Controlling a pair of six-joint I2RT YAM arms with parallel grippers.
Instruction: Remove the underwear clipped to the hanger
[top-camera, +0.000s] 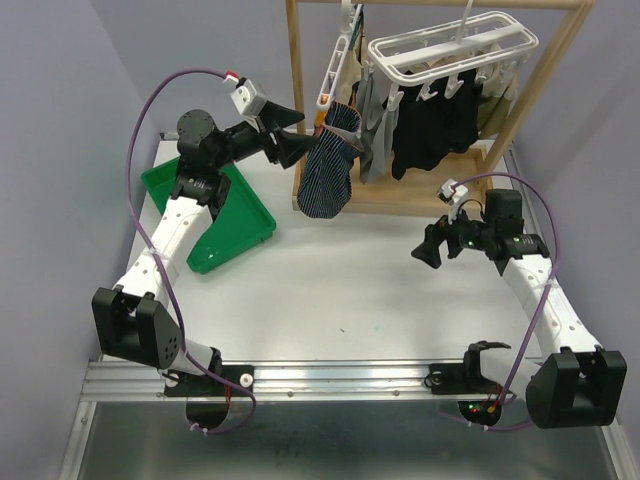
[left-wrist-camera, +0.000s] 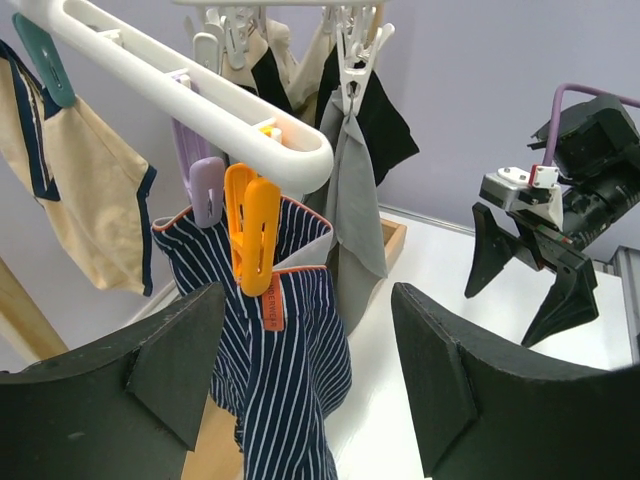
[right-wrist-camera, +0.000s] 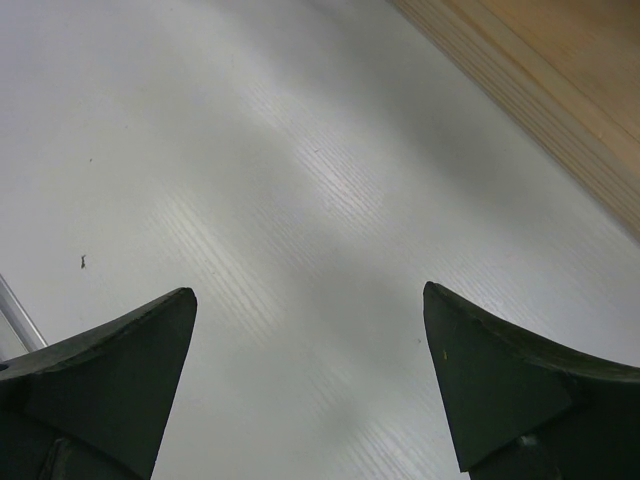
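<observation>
The dark striped underwear (left-wrist-camera: 295, 355) hangs from an orange clip (left-wrist-camera: 258, 235) at the end of the white hanger (left-wrist-camera: 215, 95); a small orange tag shows below the clip. My left gripper is open just short of it, one finger to each side, with no grip on the cloth visible. From above, the left gripper (top-camera: 308, 131) is at the left edge of the underwear (top-camera: 330, 165), close to the clip; contact cannot be made out. Over the bare table, my right gripper (top-camera: 439, 250) stands open, and nothing lies between its fingers.
A second white hanger (top-camera: 455, 45) with grey and black garments hangs to the right on the wooden rack (top-camera: 298, 60). The empty green bin (top-camera: 235, 225) lies beneath the left arm. Clear white table fills the middle.
</observation>
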